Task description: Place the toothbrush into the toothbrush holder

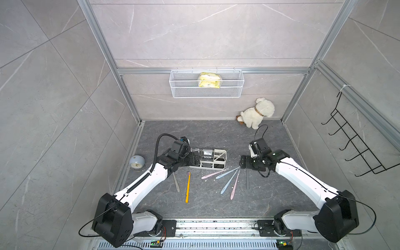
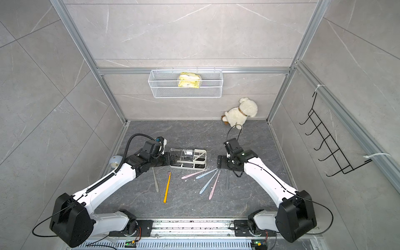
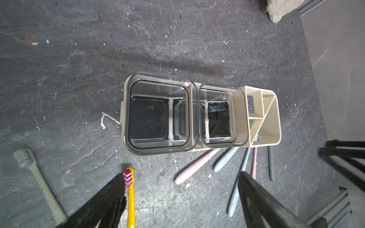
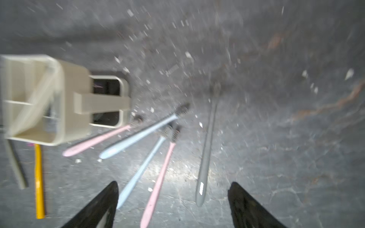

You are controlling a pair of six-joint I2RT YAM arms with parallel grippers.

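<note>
A cream toothbrush holder [image 3: 271, 117] with two clear cups [image 3: 163, 83] sits mid-table. Around its front and sides lie a yellow toothbrush [image 1: 187, 187], a greyish one [image 3: 43, 186], pink ones [image 4: 159, 178], blue ones [image 4: 136, 136] and a dark grey one [image 4: 205, 159]. My left gripper [image 1: 194, 158] hangs over the holder's left end, fingers apart and empty in its wrist view. My right gripper [image 1: 245, 162] is open and empty over the brushes right of the holder; its wrist view is blurred.
A white plush dog [image 1: 254, 114] sits at the back right, a blue-grey round object [image 1: 136, 161] at the left. A wire basket [image 1: 206, 89] and black hook rack [image 1: 350, 137] hang on the walls. The back of the table is clear except for the plush dog.
</note>
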